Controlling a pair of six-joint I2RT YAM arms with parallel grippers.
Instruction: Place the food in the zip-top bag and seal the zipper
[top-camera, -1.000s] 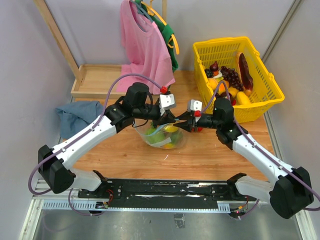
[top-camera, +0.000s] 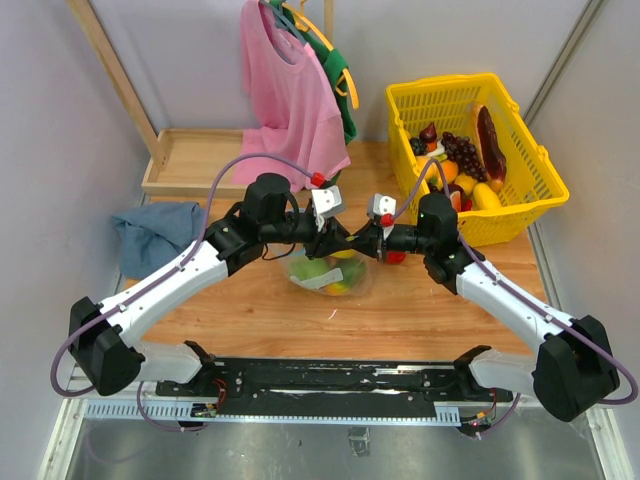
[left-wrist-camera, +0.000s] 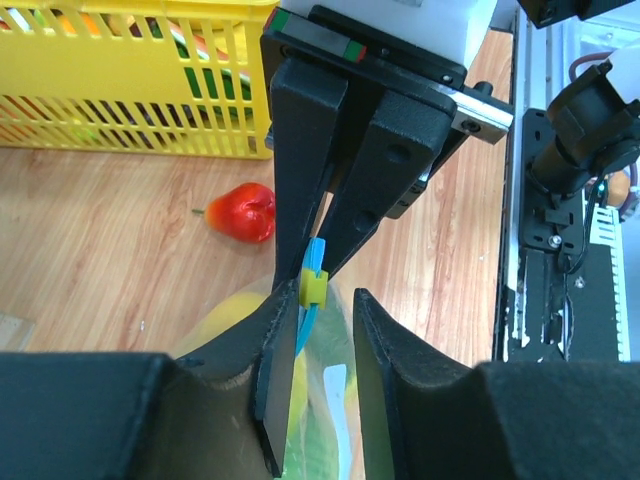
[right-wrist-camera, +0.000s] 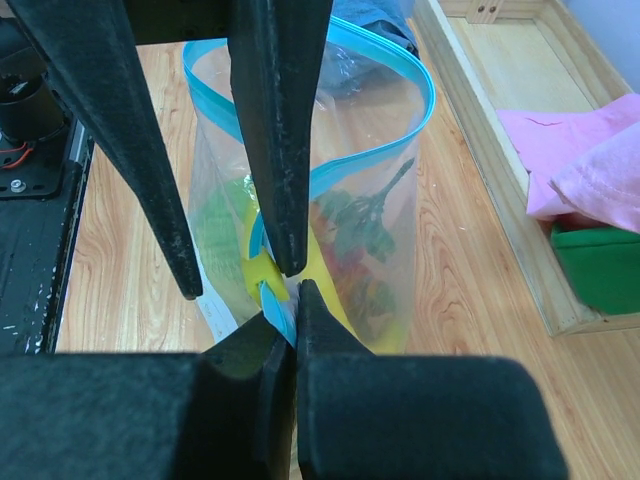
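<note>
The clear zip top bag (right-wrist-camera: 390, 290) stands upright with green and yellow food inside, its blue-edged mouth (right-wrist-camera: 424, 100) gaping at the far part. At one end of the zipper sits the yellow slider (right-wrist-camera: 262, 273). My right gripper is shut on the bag's blue zipper end, just beyond the slider. My left gripper is open, its fingers (right-wrist-camera: 280, 180) on either side of the slider and apart from each other. In the top view both grippers meet above the bag (top-camera: 328, 278), hiding its upper edge.
A red pepper (left-wrist-camera: 243, 212) lies on the table beside the bag. The yellow basket (top-camera: 545, 190) of food stands at the back right. A blue cloth (top-camera: 158, 238) and a wooden rack (top-camera: 205, 145) with hanging clothes are at the back left. The front table is clear.
Over the last second my right gripper has moved left, up to the left gripper at the zipper end. The left gripper has shifted only slightly, and the blue zipper line is now mostly hidden from above.
</note>
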